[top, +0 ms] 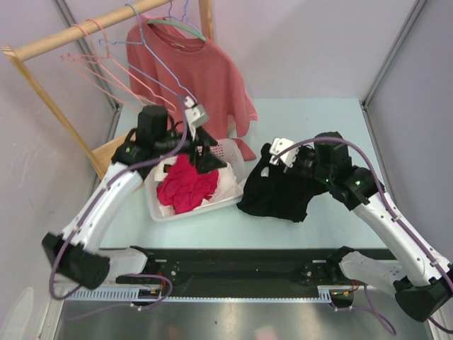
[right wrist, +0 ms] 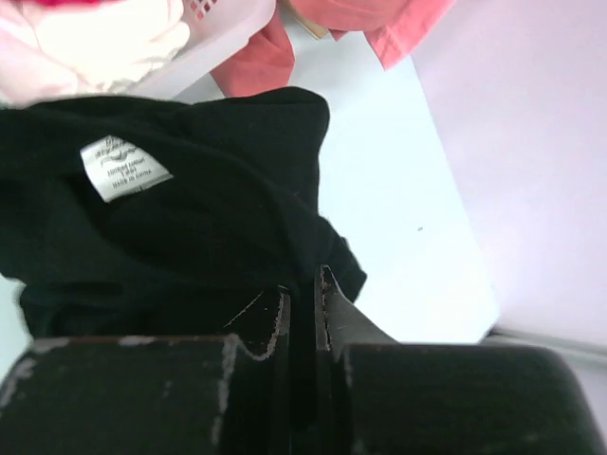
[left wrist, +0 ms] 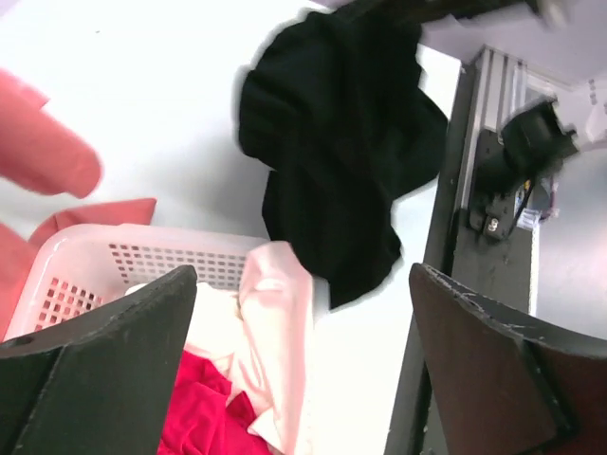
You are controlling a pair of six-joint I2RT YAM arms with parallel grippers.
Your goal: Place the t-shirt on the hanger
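Note:
A black T-shirt (top: 276, 195) with a white care label (right wrist: 123, 166) hangs from my right gripper above the table, right of the basket. My right gripper is shut on its fabric. My left gripper (top: 202, 152) hangs open above the basket; in the left wrist view its fingers (left wrist: 114, 370) are wide apart with nothing gripped. Empty pink and blue hangers (top: 163, 71) hang on the wooden rail (top: 85, 28) at upper left, beside a pink sweatshirt (top: 184, 78) on a green hanger.
A white plastic basket (top: 152, 198) holds red (top: 184, 188) and cream clothes. Table space is clear at the back right.

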